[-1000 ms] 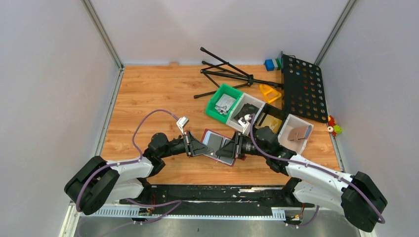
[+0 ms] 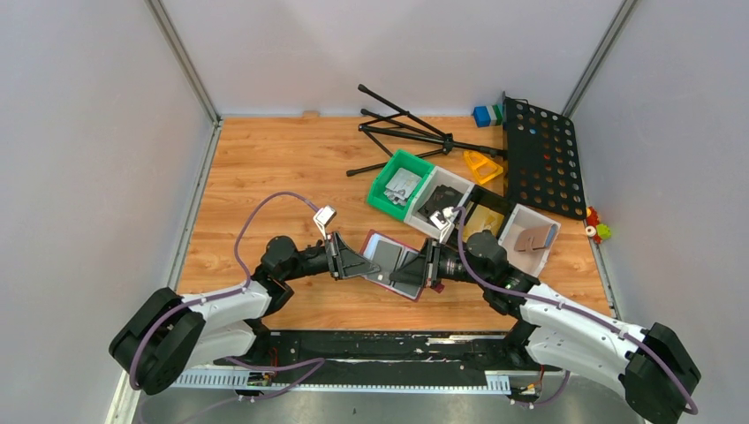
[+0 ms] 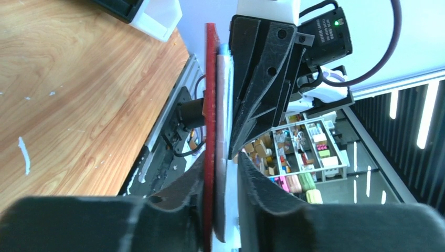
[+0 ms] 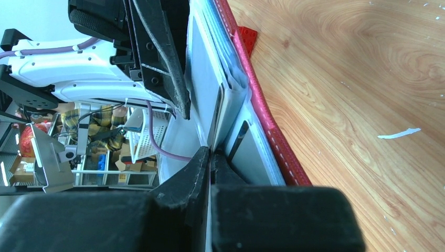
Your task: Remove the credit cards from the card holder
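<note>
A red card holder (image 2: 393,256) with clear sleeves is held up between both grippers at the front centre. In the left wrist view it stands edge-on, red cover (image 3: 210,94) leftmost, between the fingers of my left gripper (image 2: 371,269); whether they press on it is unclear. My right gripper (image 2: 397,276) is at its sleeved pages; in the right wrist view its fingertips (image 4: 197,173) meet among the clear sleeves (image 4: 210,68), shut, with no card visible between them.
Behind the holder stand a green bin (image 2: 382,187) with cards, grey and dark bins, and a white bin (image 2: 539,256). A black tripod (image 2: 397,132) and perforated black panel (image 2: 539,159) lie at the back. The left side of the table is clear.
My right arm has shifted slightly rightward over the last second. The left arm has moved very slightly; the holder stays about where it was.
</note>
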